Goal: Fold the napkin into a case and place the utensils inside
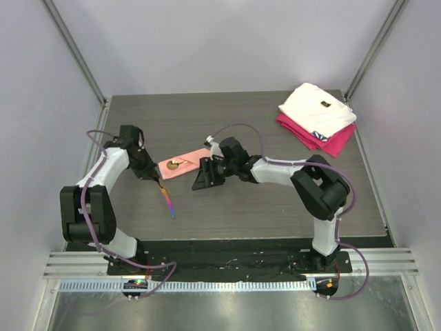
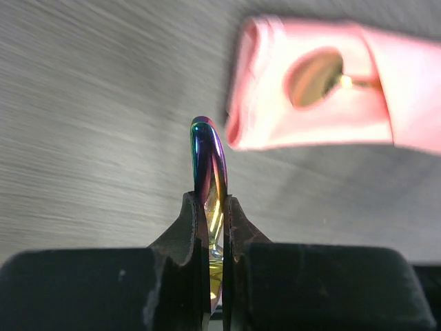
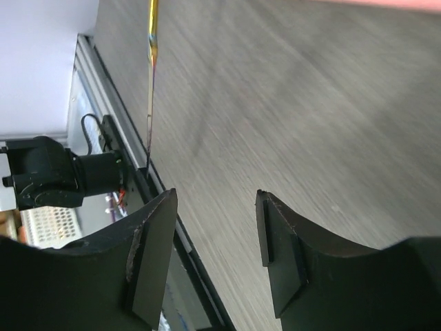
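Observation:
The folded pink napkin lies in the middle left of the table, its right end partly hidden by my right gripper. A gold spoon rests in it, bowl exposed and handle going under the slanted fold. My left gripper, just left of the napkin, is shut on a rainbow-coloured knife that points toward the table's front. The knife's rounded end sticks out past the fingers near the napkin's lower left corner. Over the napkin's right end and front edge, my right gripper stands open and empty.
A stack of folded cloths, white over red, sits at the back right. Bare tabletop stretches in front of the napkin and across the middle.

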